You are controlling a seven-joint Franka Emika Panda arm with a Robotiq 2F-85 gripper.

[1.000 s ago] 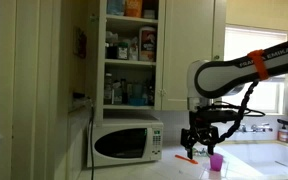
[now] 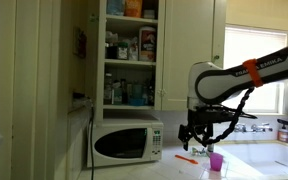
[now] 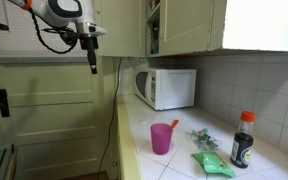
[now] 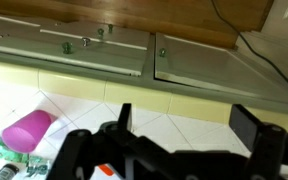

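My gripper stands open with nothing between its black fingers in the wrist view. In exterior view 1 it hangs above the white counter (image 2: 169,170); exterior view 2 has it high at the upper left, well clear of the things on the counter. A magenta cup (image 3: 162,138) is upright on the counter. Near it lies an orange-handled item (image 2: 186,159), part of which shows as an orange piece (image 4: 106,169) beside the left finger.
A white microwave (image 3: 166,88) sits at the counter's far end. A dark bottle with a red cap (image 3: 243,140), a green packet (image 3: 213,164) and a green sprig (image 3: 203,138) lie or stand right of the cup. Cabinets (image 2: 189,55) overhang the counter.
In exterior view 1 my gripper has risen slightly and shifted a little to the left, and the arm's angle has changed. The cup and the microwave are where they were.
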